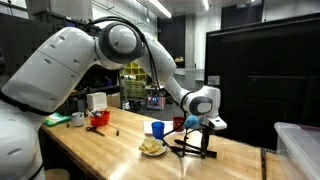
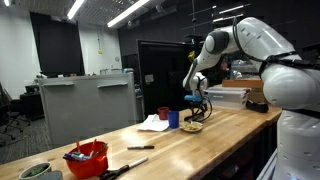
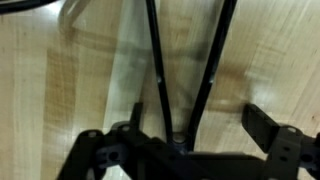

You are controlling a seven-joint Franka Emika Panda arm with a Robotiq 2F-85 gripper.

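Note:
In the wrist view my gripper is open, its two fingers spread wide. Between them lies a black tong-like utensil (image 3: 159,70), its two long arms meeting at a hinge end near the palm; neither finger appears to touch it. Exterior view 1 has the gripper low over the wooden table (image 1: 120,155), where dark parts of gripper and utensil are hard to tell apart. Left of it sits a plate with yellowish food (image 1: 152,147).
A blue cup (image 1: 158,129) and a red container (image 1: 179,123) stand behind the plate. A red basket of utensils (image 2: 86,160) is at the table's other end, with black-handled tools (image 2: 125,168) nearby. Beyond the gripper stands a clear bin (image 1: 298,145).

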